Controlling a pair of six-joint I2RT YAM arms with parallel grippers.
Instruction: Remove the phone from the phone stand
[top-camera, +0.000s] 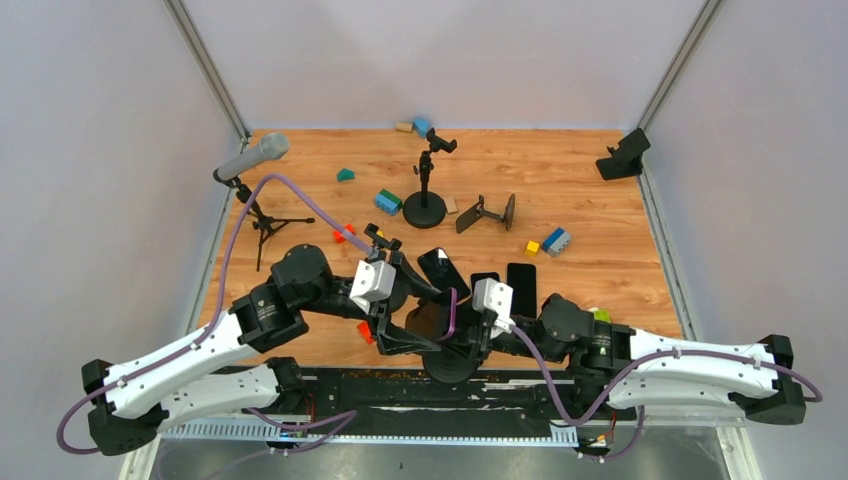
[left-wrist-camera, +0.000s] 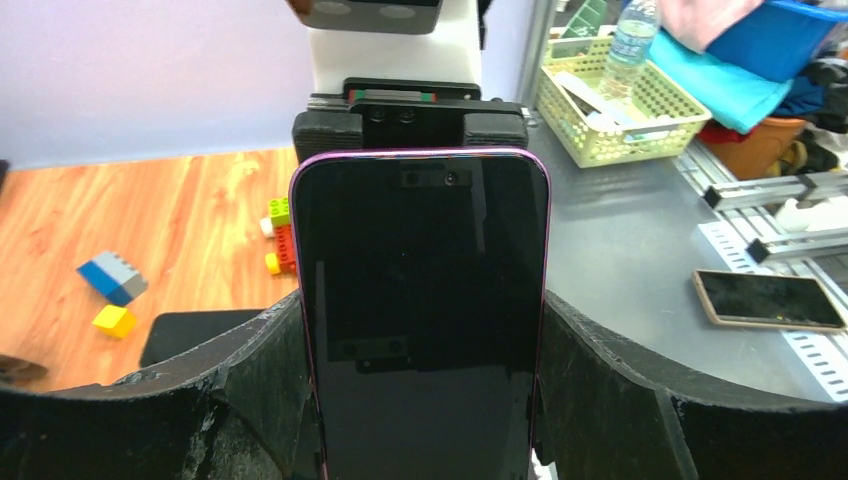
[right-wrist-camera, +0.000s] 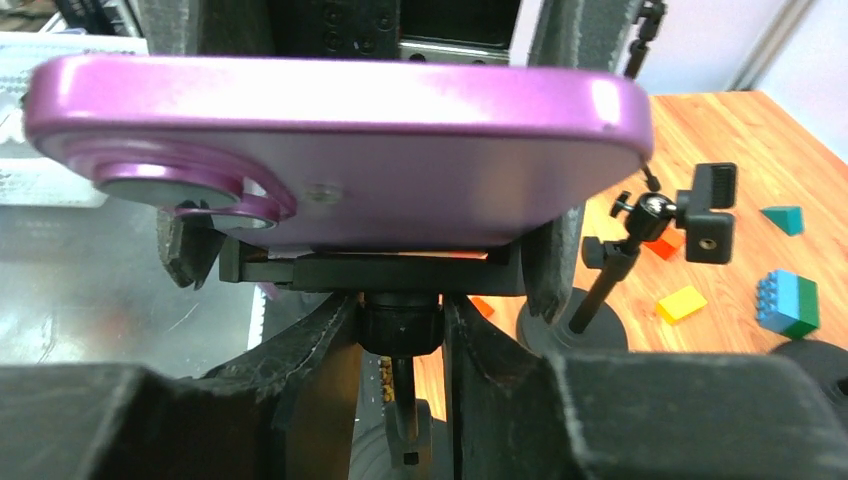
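Note:
The purple phone (top-camera: 452, 315) (left-wrist-camera: 422, 310) (right-wrist-camera: 330, 150) is upright in the phone stand's clamp (right-wrist-camera: 380, 272), above a round base (top-camera: 448, 368) at the table's front edge. My right gripper (top-camera: 468, 340) is shut on the stand just below the clamp, at its neck. My left gripper (top-camera: 415, 318) is part open around the phone's lower part, its fingers on either side of the phone.
Loose black phones (top-camera: 520, 290) (top-camera: 443, 270) lie behind the grippers. Other stands (top-camera: 425, 205) (top-camera: 485, 215), a microphone on a tripod (top-camera: 262, 150) and toy blocks (top-camera: 555, 240) are spread over the table.

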